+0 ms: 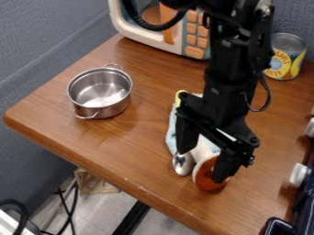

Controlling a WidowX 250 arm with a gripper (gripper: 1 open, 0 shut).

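The black gripper reaches down over a round orange-red object with a pale rim, standing near the front right of the wooden table. The gripper hides the object's top, and I cannot tell whether its fingers are shut on it. A pale cloth and a rounded silvery piece, possibly a spoon, lie just left of the gripper, partly hidden by it.
A steel pot sits at the left. A toy microwave stands at the back, with a yellow can at the back right. A dark appliance lines the right edge. The front left of the table is clear.
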